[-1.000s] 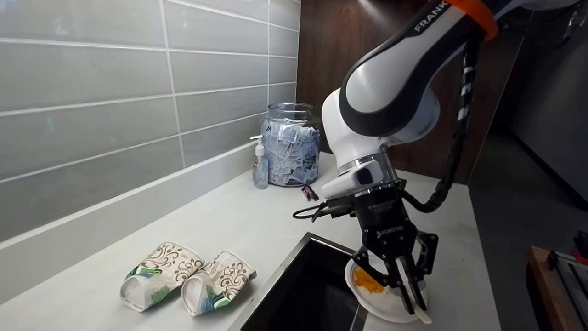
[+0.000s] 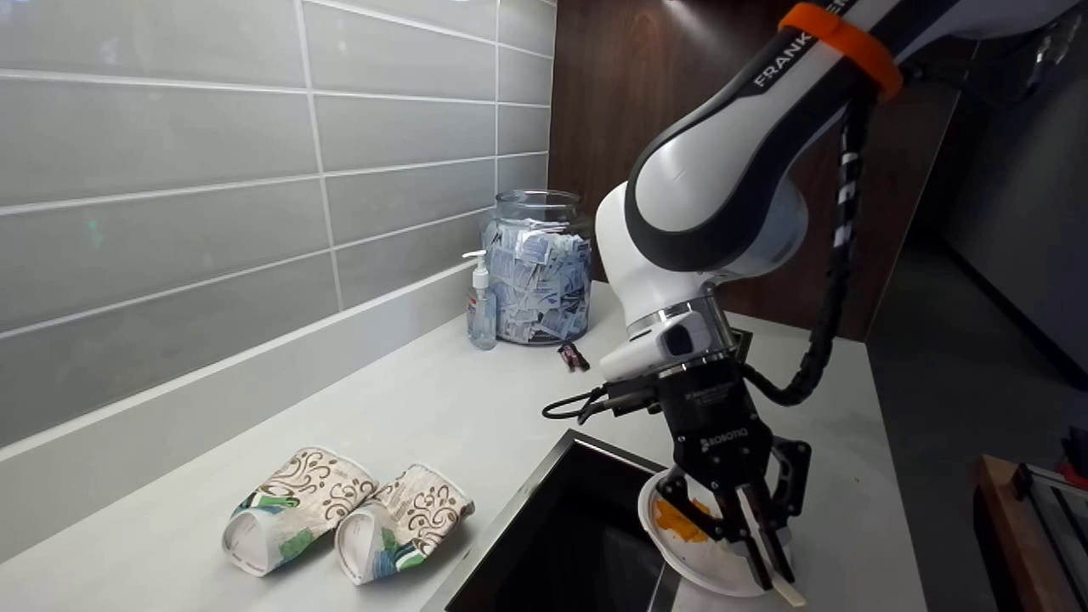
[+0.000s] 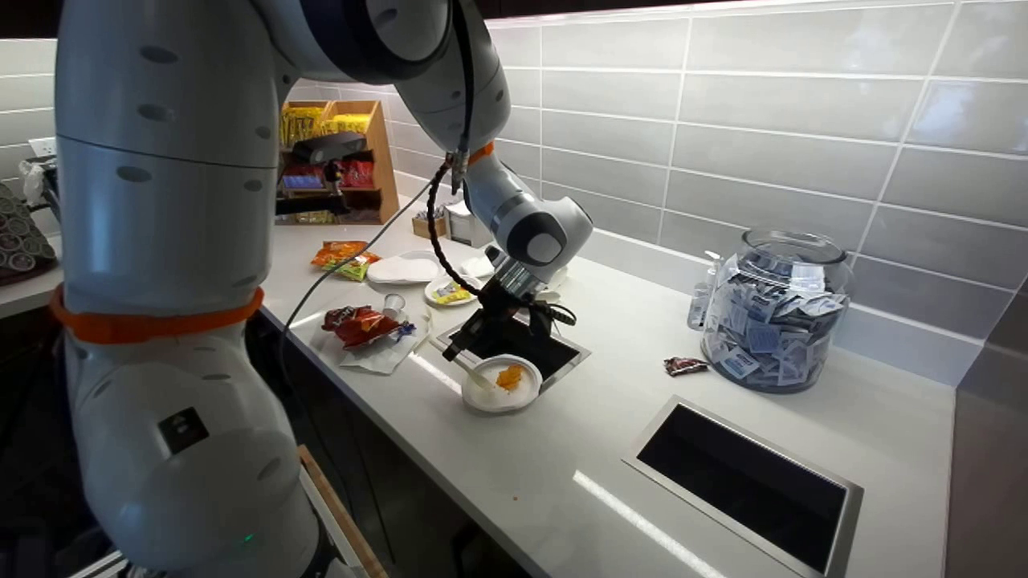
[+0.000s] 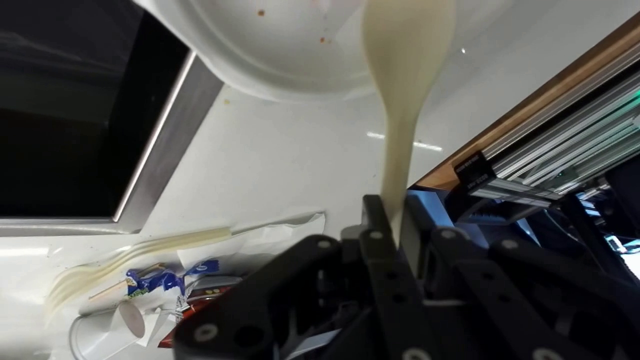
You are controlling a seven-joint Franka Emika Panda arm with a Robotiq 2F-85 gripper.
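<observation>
My gripper is shut on the handle of a pale cream spoon [image 4: 402, 102], whose broad end reaches over the white plate in the wrist view. In exterior view 2 the spoon [image 3: 474, 374] slants from the fingertips toward the plate's left part. The white plate [image 3: 493, 405] overlaps the near edge of a black counter opening. Orange food [image 3: 510, 376] lies on that plate. From exterior view 1, my gripper [image 2: 777, 581] is in front of the plate's right side and hides part of it. Whether the spoon touches the plate cannot be told.
The metal-framed opening [image 4: 171, 138] borders the plate. Two crumpled patterned cups [image 2: 296, 505] lie left of it. A red snack bag [image 3: 358, 326] and plates sit behind. A glass jar [image 3: 778, 313] of packets stands right, with a small dark red wrapper on the counter between.
The arm and gripper have shifted slightly, the spoon moving a little right and down in exterior view 1. The plate and the orange food look unmoved.
</observation>
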